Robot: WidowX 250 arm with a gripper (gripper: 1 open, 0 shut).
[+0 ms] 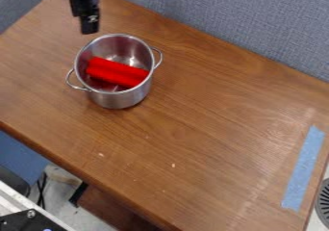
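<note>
A steel pot [115, 97] with two side handles stands on the wooden table, left of centre. A red cylinder [118, 72] lies inside it. My black gripper [90, 26] hangs at the top left, above and behind the pot and apart from it; it is open, with nothing visible between its fingers.
The wooden table [213, 129] is clear to the right of the pot. A blue tape strip [302, 167] lies along the right edge. Grey padded walls border the back, and cables show below the lower-left edge.
</note>
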